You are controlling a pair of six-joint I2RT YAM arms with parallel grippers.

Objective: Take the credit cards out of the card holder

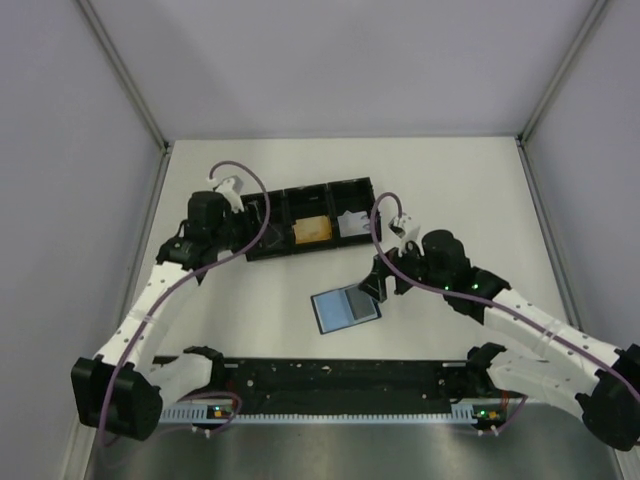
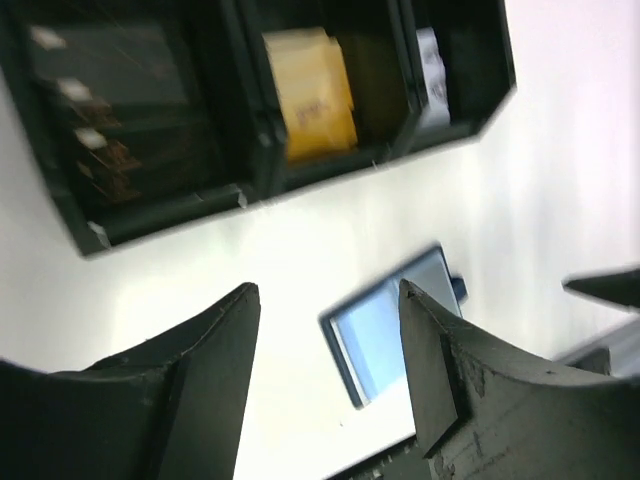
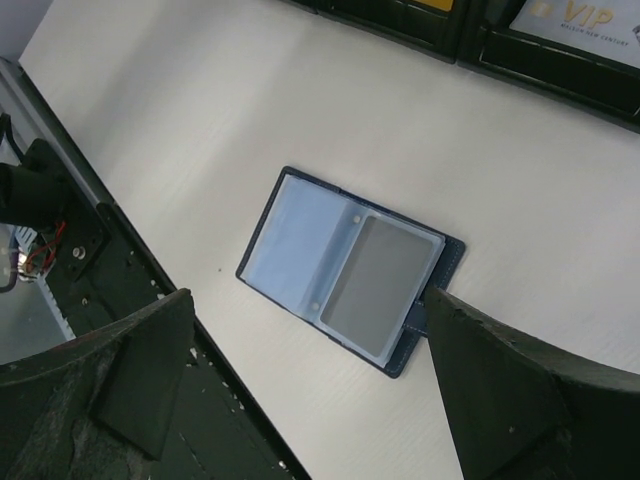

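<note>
The card holder (image 1: 345, 308) lies spread open on the table, with a clear bluish sleeve on one half and a grey one on the other; no card shows in it in the right wrist view (image 3: 345, 265). A gold card (image 1: 312, 229) is in the middle of the black box, a silver VIP card (image 3: 590, 28) in its right section, and a dark card (image 2: 135, 120) seems to lie in the left section. My left gripper is open and empty near the box's left end. Over the holder's right side my right gripper stands open, touching nothing visible.
The black divided box (image 1: 287, 251) stands behind the holder. A dark rail (image 1: 330, 385) runs along the table's front edge. Bare table (image 1: 460, 190) lies to the right of the box.
</note>
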